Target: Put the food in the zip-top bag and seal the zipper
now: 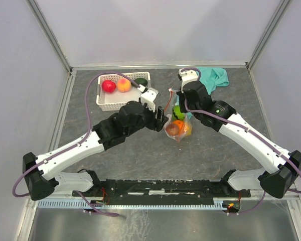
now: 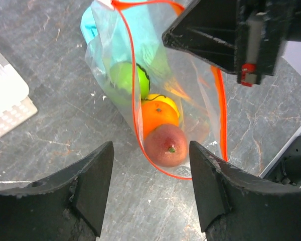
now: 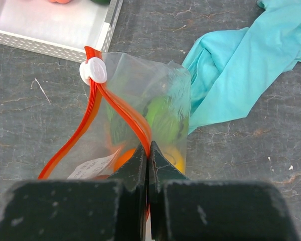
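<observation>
The clear zip top bag [image 2: 108, 55] has an orange zipper rim that gapes toward the left wrist view. Inside it sit a reddish-brown round fruit [image 2: 166, 145], an orange [image 2: 156, 116], a yellow item [image 2: 166, 102] and a green item [image 2: 128, 77]. My right gripper is shut on the bag's orange rim. Along that rim, the white slider [image 3: 96, 70] stands farther off near one corner. My left gripper is part open in front of the bag's mouth, nothing between its fingers.
The white basket [image 1: 110, 106] at the back left holds a red fruit [image 1: 109, 86], a peach [image 1: 124, 85] and a dark green avocado [image 1: 141, 81]. A turquoise cloth [image 3: 231, 70] lies behind the bag. The counter's front middle is bare.
</observation>
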